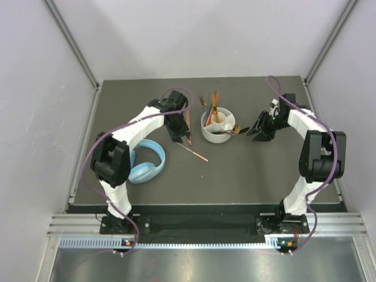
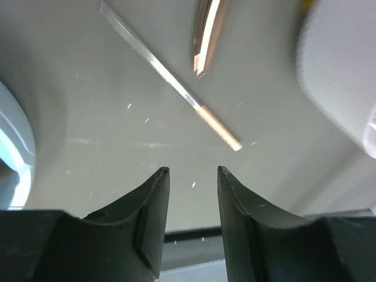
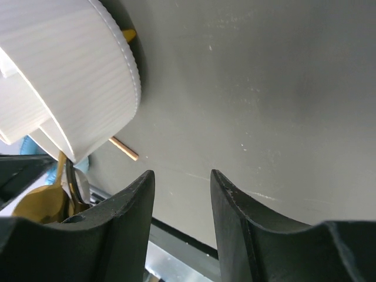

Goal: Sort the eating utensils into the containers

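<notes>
A white bowl container (image 1: 207, 132) with smaller compartments holds several gold, blue, orange and dark utensils; one gold fork (image 1: 202, 100) shows at its back left. A thin chopstick (image 2: 212, 122) with a pale end lies left of it, near a shiny copper-coloured utensil (image 2: 210, 32). My left gripper hangs over the table above these two, open with nothing between its fingers. My right gripper stands open and empty to the right of the bowl, whose side fills the upper left of the right wrist view.
Light blue headphones (image 1: 145, 171) lie at the front left, below the left arm. The grey table (image 1: 247, 176) is clear at front right. Pale walls border it at the back and sides.
</notes>
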